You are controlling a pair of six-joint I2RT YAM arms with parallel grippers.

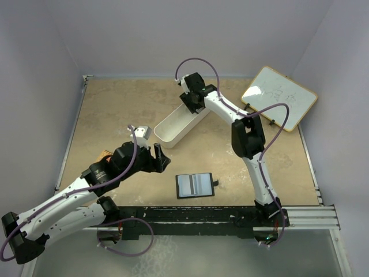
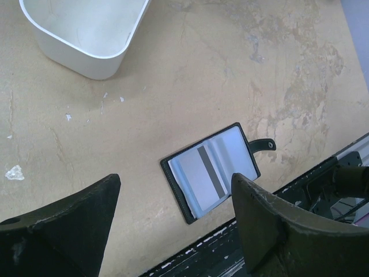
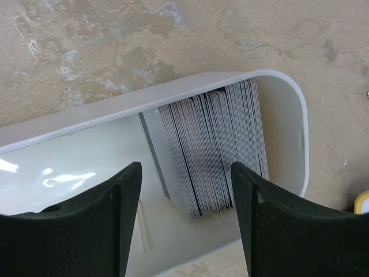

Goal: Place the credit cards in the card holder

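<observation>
The open card holder (image 1: 195, 185) lies flat near the table's front edge, black-rimmed with clear sleeves and a dark stripe. In the left wrist view, the card holder (image 2: 199, 173) shows its strap on the right side. Several cards (image 3: 210, 153) stand packed on edge at one end of a long white box (image 1: 167, 130). My right gripper is open over the box, its fingertips above the cards and the front card, nothing held. My left gripper is open and empty, left of the holder and above the table.
A small whiteboard (image 1: 279, 95) leans at the back right. Something orange (image 1: 104, 155) lies partly behind the left arm. The table between the box and the holder is clear, as is the right side.
</observation>
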